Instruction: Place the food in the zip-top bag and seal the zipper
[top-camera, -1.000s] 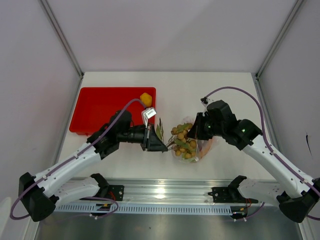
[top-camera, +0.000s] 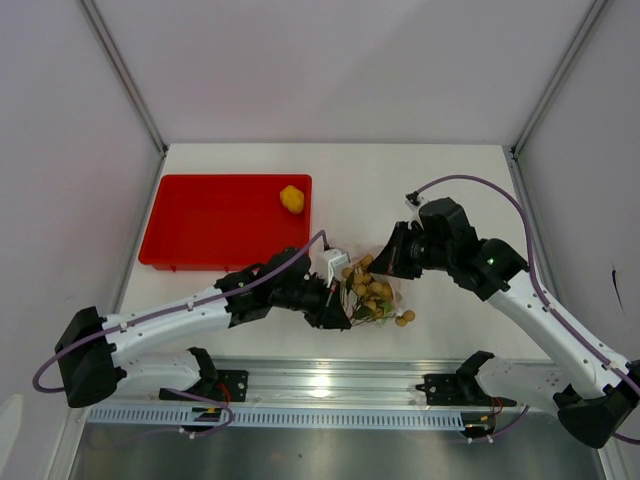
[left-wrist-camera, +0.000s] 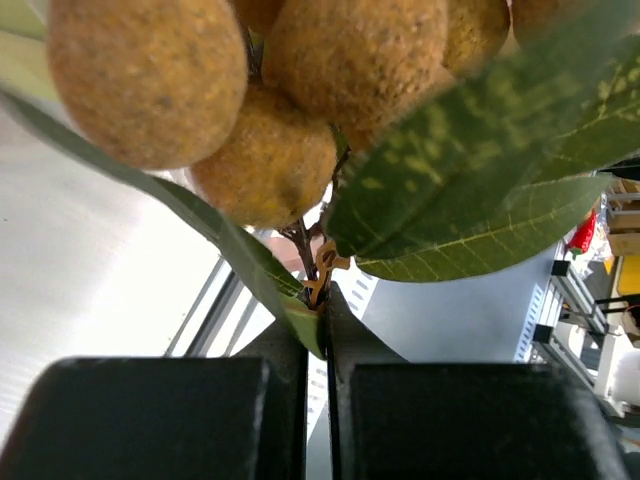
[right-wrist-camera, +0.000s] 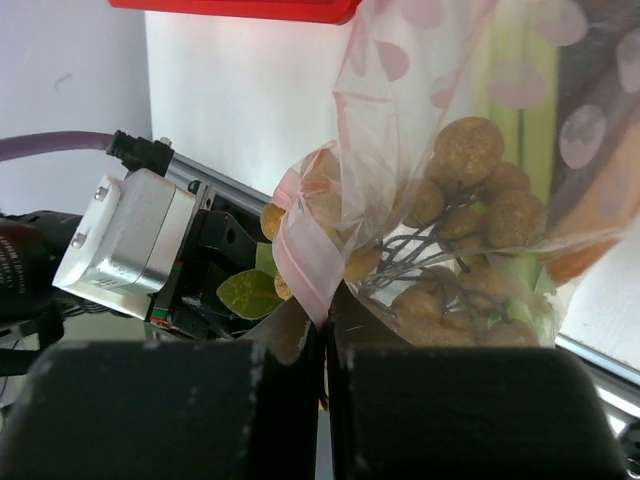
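Note:
A bunch of brown round fruit (top-camera: 372, 292) with green leaves sits partly in the clear, pink-dotted bag (right-wrist-camera: 518, 85). Some fruit hangs at the mouth, beside the left arm. My left gripper is shut on the bunch's twig, with a leaf (left-wrist-camera: 450, 235) on each side of its tips. The bag's pinkish edge (right-wrist-camera: 305, 262) runs down into my right gripper, which is shut on it. Pale green stalks (right-wrist-camera: 508, 125) and an orange piece (right-wrist-camera: 600, 205) show through the film. From above, my right gripper (top-camera: 378, 268) hides part of the bag's rim.
At the back left stands a red tray (top-camera: 215, 220) with one yellow item (top-camera: 292, 199) in its right corner. The white table (top-camera: 430, 165) is clear behind the bag. A metal rail (top-camera: 300, 372) runs along the front edge.
The left gripper has moved right and toward the front edge, bringing the twig end close against the bag. The fruit has shifted with it; the right arm has barely moved.

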